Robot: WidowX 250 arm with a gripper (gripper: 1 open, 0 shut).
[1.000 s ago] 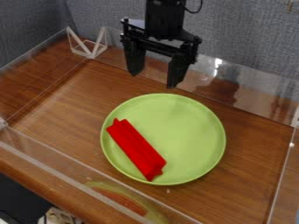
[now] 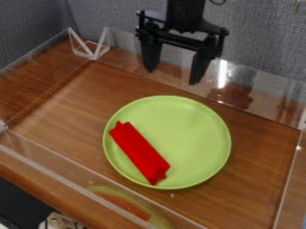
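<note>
A black gripper [image 2: 176, 59] hangs at the top centre, above and behind a light green round plate [image 2: 180, 125], its two fingers apart with nothing seen between them. A red elongated block [image 2: 138, 152] lies diagonally on the left part of the plate, from upper left to lower right.
The plate sits on a wooden surface [image 2: 60, 103] with clear walls at its edges. A white wire frame [image 2: 89, 46] stands at the back left. A yellow-green curved object [image 2: 120, 201] shows near the front edge. The wood left and right of the plate is bare.
The gripper is higher than where it was a second ago and is slightly further right. The plate and red block have not moved.
</note>
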